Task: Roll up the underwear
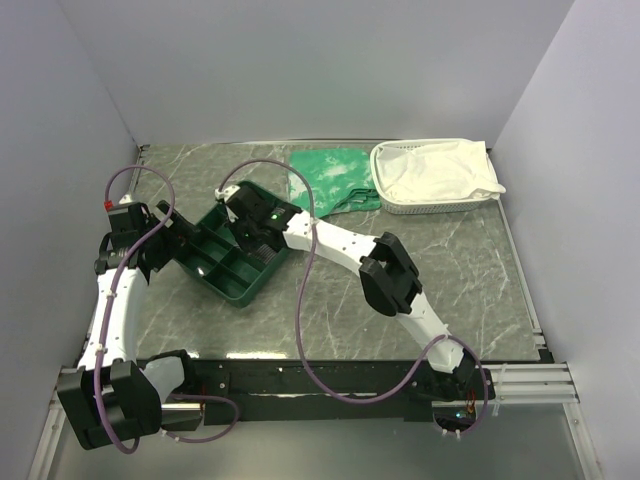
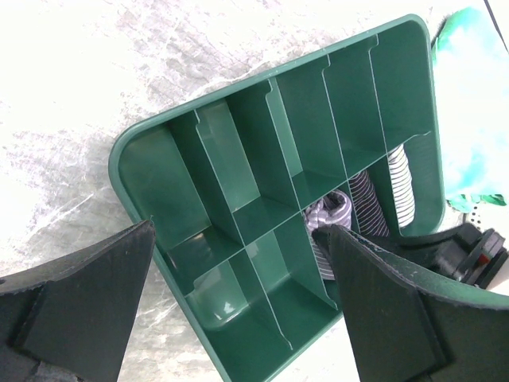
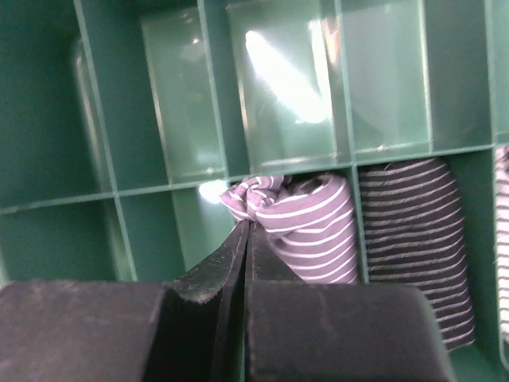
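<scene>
A green divided organizer (image 1: 225, 285) holds several rolled striped items. The pink-striped underwear (image 3: 310, 231) fills one compartment, its top bunched; beside it lie a dark striped roll (image 3: 413, 247) and a pale striped one (image 3: 503, 239). My right gripper is shut at the pink roll's left edge, fingertips touching or just over it; whether fabric is between them is unclear. My left gripper is open above the organizer's left part, with nothing between its fingers.
A green cloth (image 1: 330, 170) lies behind the organizer. A white basket (image 1: 410, 206) with white fabric stands at the back right. The table's right front is clear.
</scene>
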